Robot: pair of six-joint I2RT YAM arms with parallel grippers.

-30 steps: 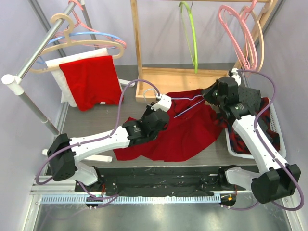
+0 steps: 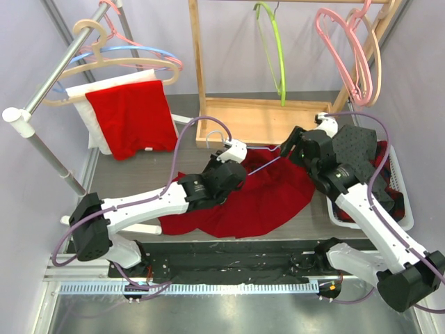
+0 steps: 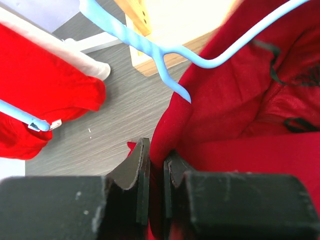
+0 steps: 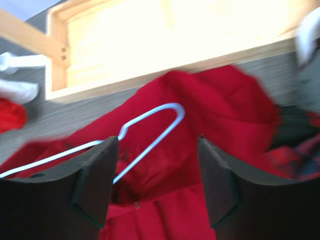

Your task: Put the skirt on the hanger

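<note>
The red skirt lies heaped on the grey floor in the middle. My left gripper is shut on a bunched fold of it. A light blue hanger lies over the skirt, one arm reaching into the fabric at that fold, its hook toward the upper left in the left wrist view. My right gripper stands open above the hanger's other end, the thin blue bar seen between its fingers.
A rail at left holds hangers and red and white cloths. A wooden rack with green and pink hangers stands behind. A white basket of fabric sits at right.
My right gripper has moved back from the right, away from the hanger's end, and is now raised over it. The left arm has shifted only slightly.
</note>
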